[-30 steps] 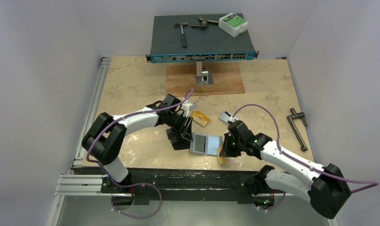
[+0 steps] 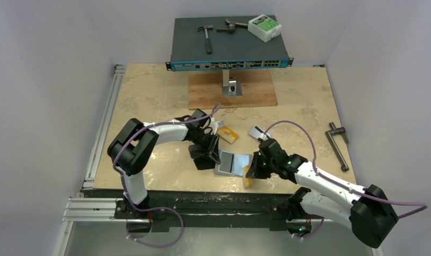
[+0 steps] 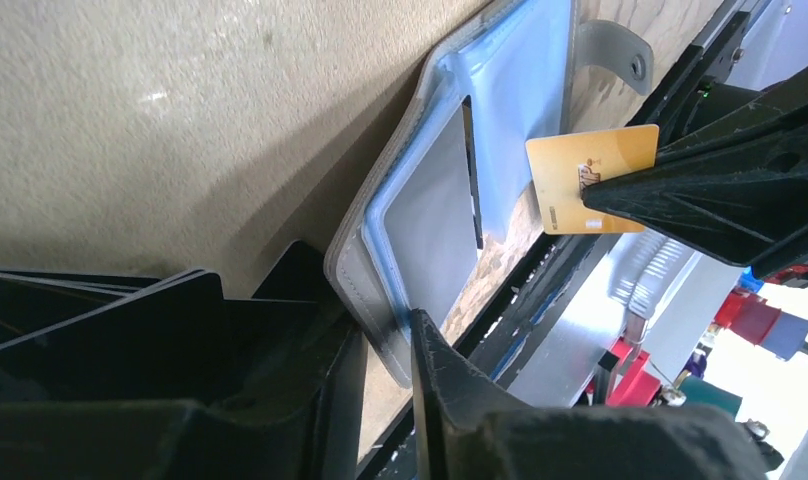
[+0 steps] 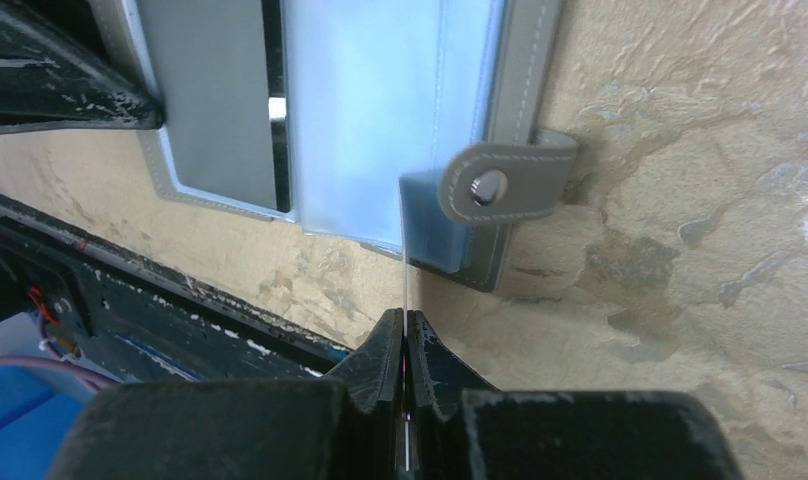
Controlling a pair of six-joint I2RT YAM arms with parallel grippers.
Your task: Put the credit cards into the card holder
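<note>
The open card holder (image 2: 230,162), grey with clear blue sleeves, lies near the table's front, black flaps beside it. My left gripper is at its left edge (image 3: 365,250), fingertips slightly apart around the edge; whether they pinch it is unclear. My right gripper is shut on a yellow card (image 3: 565,170), held edge-on at the holder's right sleeve (image 4: 345,120), beside the strap with a snap (image 4: 520,180). Another yellow card (image 2: 226,133) and a pale card (image 2: 256,132) lie behind the holder.
A raised dark rack device (image 2: 192,42) with hammers and a white box stands at the back over a wooden board (image 2: 202,90). Metal tools (image 2: 336,149) lie at the right edge. The table's back-left is clear.
My left arm has shifted forward and right, bringing its gripper down at the holder's left edge. The right gripper has moved slightly left with the yellow card.
</note>
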